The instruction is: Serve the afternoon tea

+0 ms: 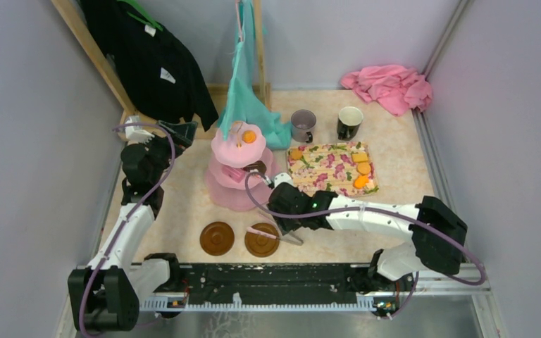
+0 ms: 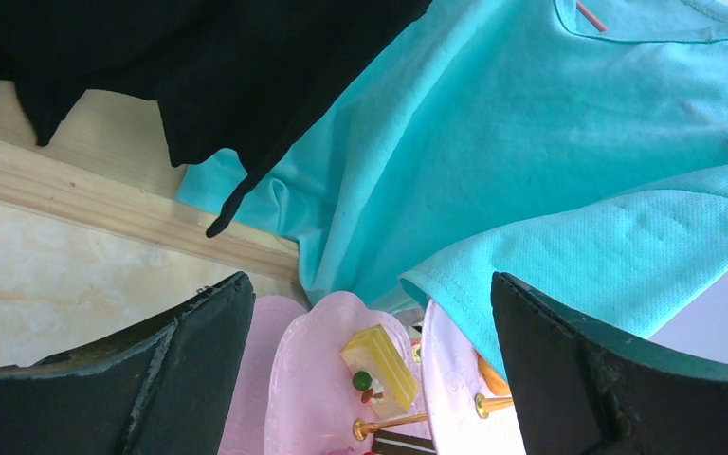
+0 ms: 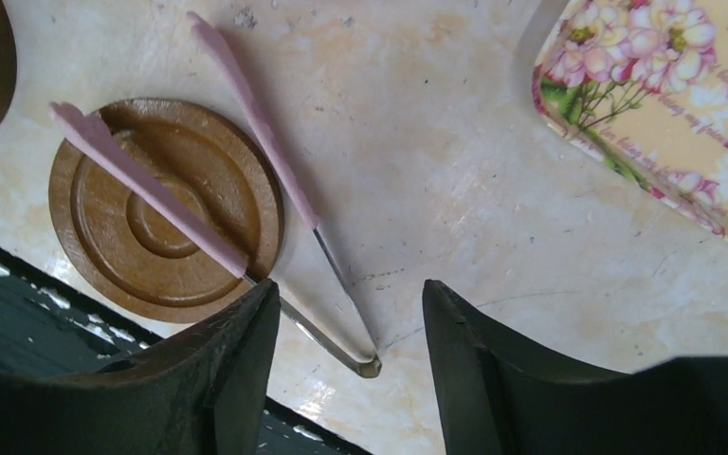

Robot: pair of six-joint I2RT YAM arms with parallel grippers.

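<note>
Pink-tipped tongs (image 3: 275, 166) lie with one arm across the right wooden coaster (image 3: 95, 237), near a second coaster (image 1: 217, 238). Just above the tongs, my right gripper stands part open, with nothing held. A three-tier pink stand (image 1: 222, 190) holds small sweets, among them a yellow piece (image 2: 379, 370) in the left wrist view. A floral tray (image 1: 330, 169) right of the stand has orange and yellow pieces on it. My left gripper is open, high at the left, facing the stand and the cloths.
A grey mug (image 1: 303, 121) and a black mug (image 1: 349, 125) stand behind the tray. A black garment (image 1: 162, 70) and teal cloth (image 1: 243, 91) hang at the back. Pink cloth (image 1: 387, 88) lies back right. Table space is clear at front right.
</note>
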